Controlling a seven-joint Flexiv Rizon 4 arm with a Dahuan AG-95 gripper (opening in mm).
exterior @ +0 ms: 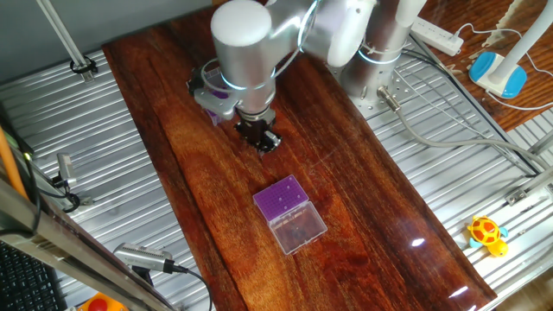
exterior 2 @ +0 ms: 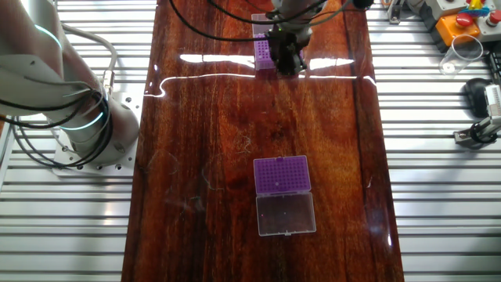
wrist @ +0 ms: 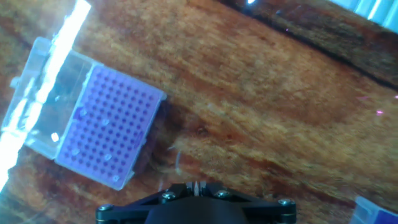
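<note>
Above the wooden table, my gripper (exterior: 262, 147) hangs between two purple racks in clear boxes with open lids. Its dark fingertips sit close together at the bottom of the wrist view, with a small pale streak between them; whether that is a held thing is unclear. The nearer purple rack (exterior: 280, 198) lies flat, its clear lid (exterior: 299, 228) folded out away from me. In the wrist view this rack (wrist: 111, 127) shows several small clear tubes in its holes. Partly hidden by the arm is the farther rack (exterior 2: 264, 51); only its corner (wrist: 380, 214) enters the wrist view.
Bare wood surrounds the nearer rack on all sides. Cables cross over the farther box in exterior view 2. Beyond the table edge are a toy turtle (exterior: 486, 234), a camera (exterior: 143, 257) and a clear cup (exterior 2: 461, 55).
</note>
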